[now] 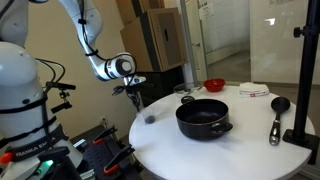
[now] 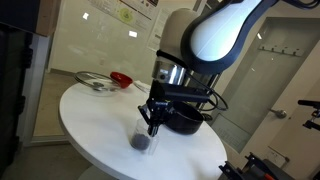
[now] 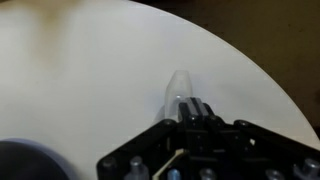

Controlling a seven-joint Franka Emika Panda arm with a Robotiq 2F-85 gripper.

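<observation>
A clear, translucent container [image 2: 146, 133] with something dark at its base is at the near part of the white table in exterior view 2. The wrist view shows its pale translucent body [image 3: 178, 88] just ahead of the fingertips. My gripper [image 2: 153, 128] is shut, right beside or against the container; whether they touch is unclear. In exterior view 1 the gripper [image 1: 137, 99] is over the table's left edge, and the dark part of the container [image 1: 149, 119] shows just to its right. Nothing is visible between the fingers.
A black pot [image 1: 203, 122] stands near the table's middle, with a glass lid [image 1: 186, 97] behind it. Farther back are a red bowl [image 1: 214, 85] and a white cloth [image 1: 254, 89]. A black ladle [image 1: 278, 120] lies at right. The front of the table is clear.
</observation>
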